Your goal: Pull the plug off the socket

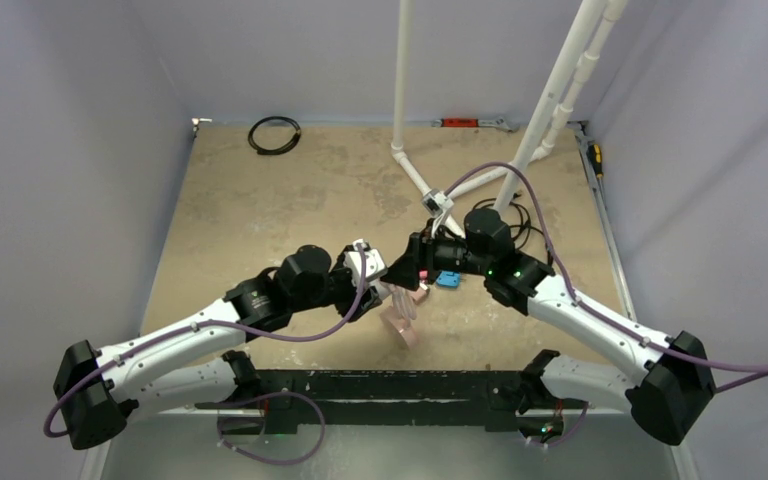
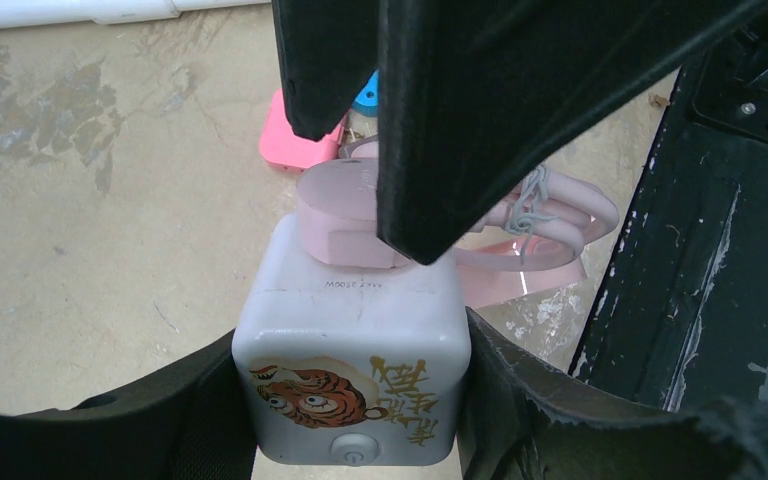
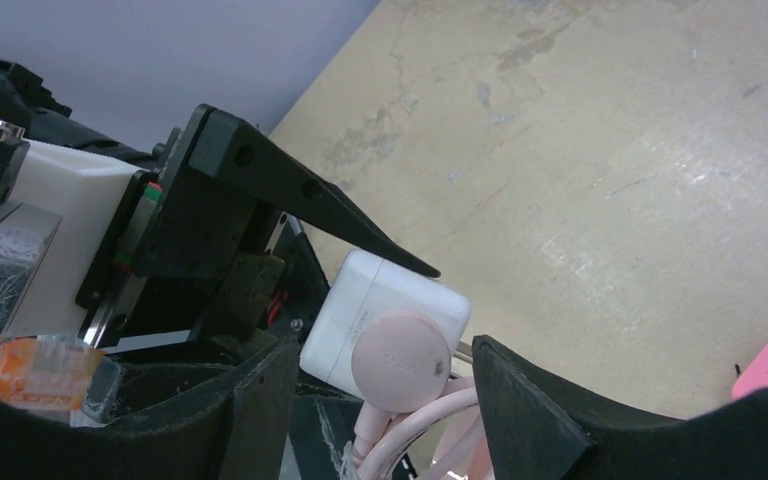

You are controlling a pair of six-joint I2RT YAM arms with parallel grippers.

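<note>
A white block-shaped socket (image 2: 350, 340), with a tiger picture and a power button, is gripped between the fingers of my left gripper. Seated on its far end is the round pale-pink plug (image 2: 340, 205), its looped cord (image 2: 560, 225) trailing off to the right. My right gripper is part open, its fingers (image 3: 525, 405) pointing at the plug from its cord side. In the right wrist view the plug's face (image 3: 400, 360) shows between those fingertips. The left wrist view has one dark right finger (image 2: 425, 150) overlapping the plug; whether it touches cannot be told.
On the table close by lie a pink block (image 2: 295, 140) and a blue piece (image 1: 448, 279). White pipes (image 1: 540, 110) rise at the back right, beside a black cable (image 1: 522, 222). The left of the table is largely clear, apart from a coiled black cable (image 1: 274, 136).
</note>
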